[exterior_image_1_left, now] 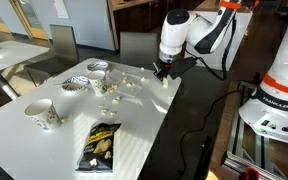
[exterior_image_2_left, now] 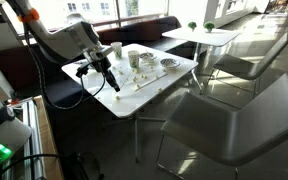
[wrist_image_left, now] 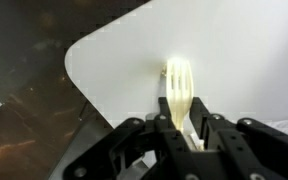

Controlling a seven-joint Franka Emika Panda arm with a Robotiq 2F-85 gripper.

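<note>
In the wrist view, a pale fork point(wrist_image_left: 179, 85) stands out beyond my gripper, which is shut on it. Its tines point away from the fingers, over the white table point(wrist_image_left: 114, 65). A small light morsel point(wrist_image_left: 164, 71) shows beside the tines; whether they touch it I cannot tell. Exterior view 1 puts my gripper point(exterior_image_1_left: 163, 72) low over the table's far right corner, close to a pale crumb point(exterior_image_1_left: 165, 84). The fork is too small to make out there.
Several pale pieces point(exterior_image_1_left: 106, 111) lie scattered mid-table. Around them are a paper cup point(exterior_image_1_left: 44, 114), another cup point(exterior_image_1_left: 98, 82), a patterned bowl point(exterior_image_1_left: 74, 84) and a black snack bag point(exterior_image_1_left: 99, 147). Clear tabletop lies between the bag and my gripper.
</note>
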